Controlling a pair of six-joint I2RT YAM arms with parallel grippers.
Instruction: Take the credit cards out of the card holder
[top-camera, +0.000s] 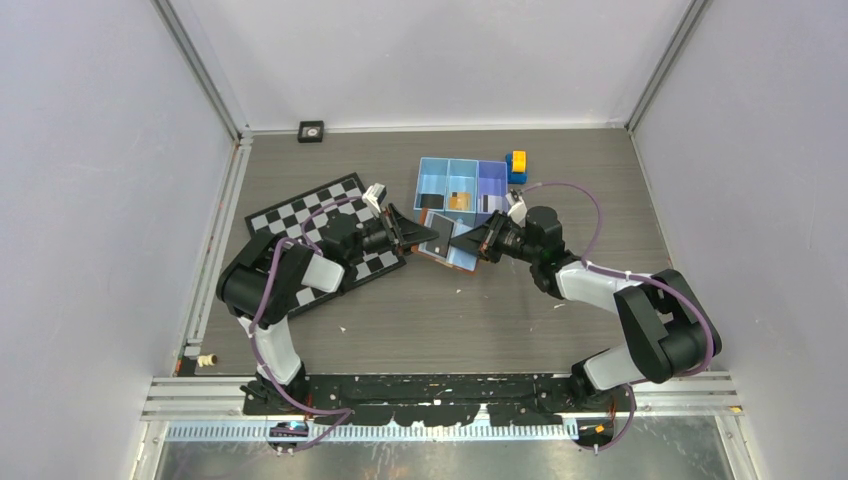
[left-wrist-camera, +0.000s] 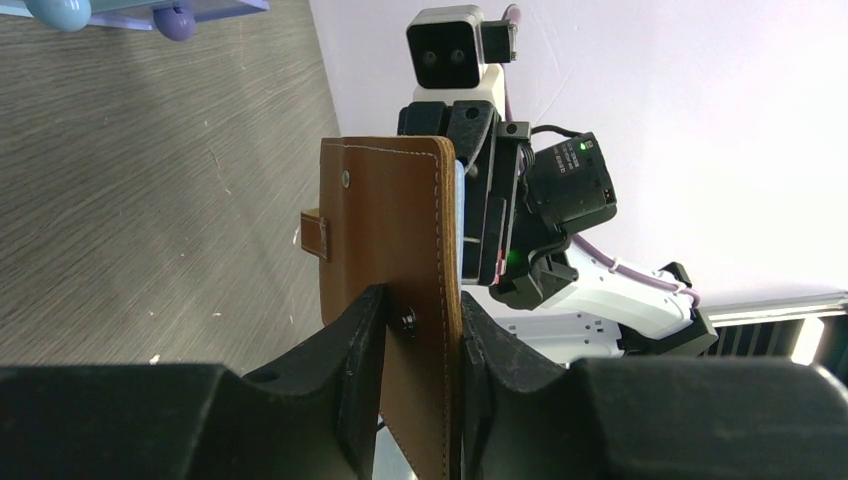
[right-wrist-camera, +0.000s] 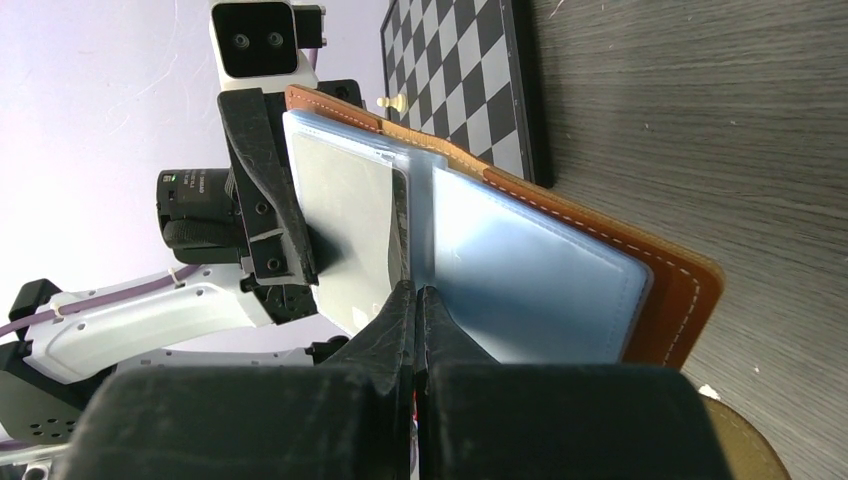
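The brown leather card holder (left-wrist-camera: 380, 220) stands raised between my grippers, its clear sleeves (right-wrist-camera: 530, 260) facing my right one; a pale card (right-wrist-camera: 340, 210) with a dark edge shows in the sleeve. My left gripper (top-camera: 422, 236) is open around the holder's end, a finger on either side of the leather in the left wrist view. My right gripper is shut, with nothing seen between its fingers, its tips at the pale card's edge.
A tray (top-camera: 431, 175) of blue and purple compartments stands behind the holder, a yellow-and-blue object (top-camera: 519, 161) beside it. A checkered board (top-camera: 300, 208) lies under the left arm. The front middle of the table is clear.
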